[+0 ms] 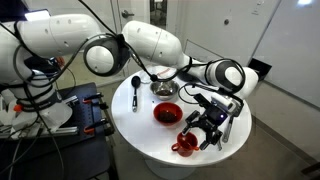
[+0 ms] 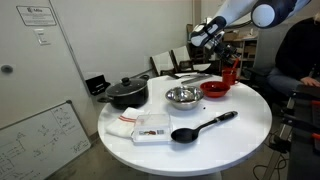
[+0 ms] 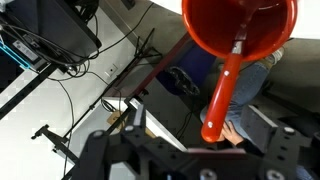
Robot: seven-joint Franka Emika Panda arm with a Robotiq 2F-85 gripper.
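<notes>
A red mug (image 1: 188, 145) stands near the front edge of the white round table. Above it, my gripper (image 1: 207, 131) points downward. In the wrist view, the red mug (image 3: 238, 22) is seen from above at the top, its handle (image 3: 224, 98) reaching down between the dark fingers of my gripper. The fingers are open, with a gap on each side of the handle. In exterior view 2 the red mug (image 2: 230, 75) is at the far side, partly hidden.
Beside the mug is a red bowl (image 1: 168, 115), with a metal bowl (image 1: 165, 90) farther back. A black ladle (image 2: 204, 127), a clear container (image 2: 153, 128), a white cloth (image 2: 123, 122) and a black pot (image 2: 128, 92) are also on the table. The table's front left is clear.
</notes>
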